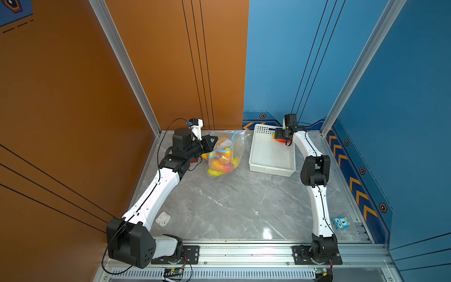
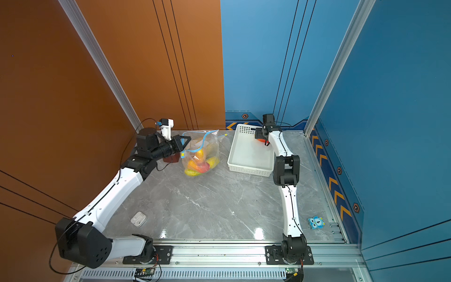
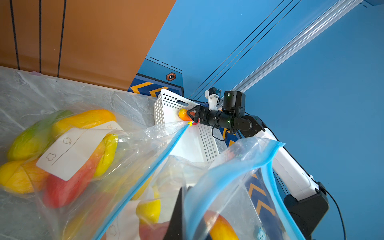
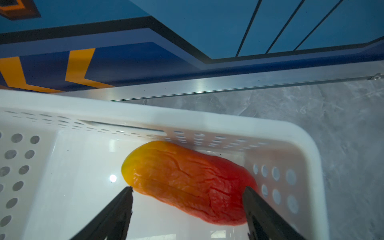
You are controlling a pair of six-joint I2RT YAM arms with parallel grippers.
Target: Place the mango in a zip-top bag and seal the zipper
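A red-yellow mango (image 4: pixel 188 180) lies in the back right corner of a white perforated basket (image 1: pixel 272 164). My right gripper is over it, its fingers apart at either side of the mango's near part, not visibly touching. My left gripper (image 1: pixel 212 143) is shut at the rim of a clear zip bag (image 2: pixel 202 159) with a blue zipper, which stands open and holds several mangoes and a paper label. Whether anything besides the bag's film is between its fingers is hidden in the left wrist view.
Back wall and table edge (image 4: pixel 200 86) are close behind the basket. A small blue object (image 2: pixel 315 222) sits at the front right, a white case (image 2: pixel 138 218) at the front left. The middle front of the table is clear.
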